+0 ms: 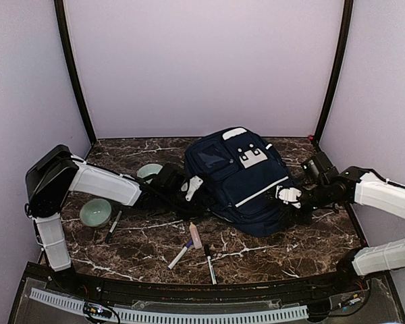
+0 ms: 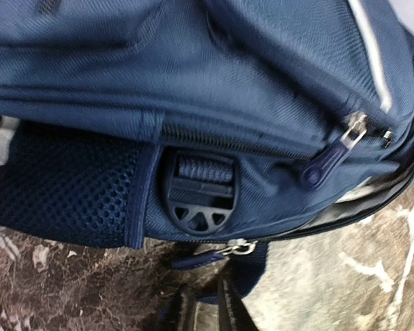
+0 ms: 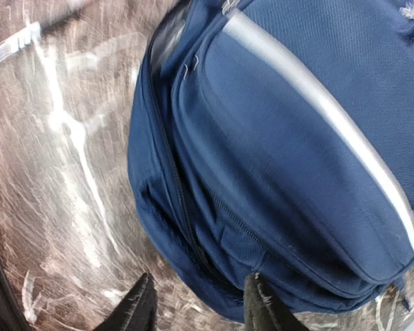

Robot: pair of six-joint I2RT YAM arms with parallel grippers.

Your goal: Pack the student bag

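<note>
The navy backpack lies on its back on the marble table, its main zip partly open along the lower edge in the right wrist view. My left gripper is at the bag's left side, by a zipper pull under the mesh pocket and buckle; its fingers look slightly apart with nothing clearly held. My right gripper is over the bag's lower right corner, fingers apart and empty. A pink bottle and markers lie in front of the bag.
Green bowls sit on the left, one partly behind my left arm, with a dark pen beside the front one. The front right of the marble table is clear.
</note>
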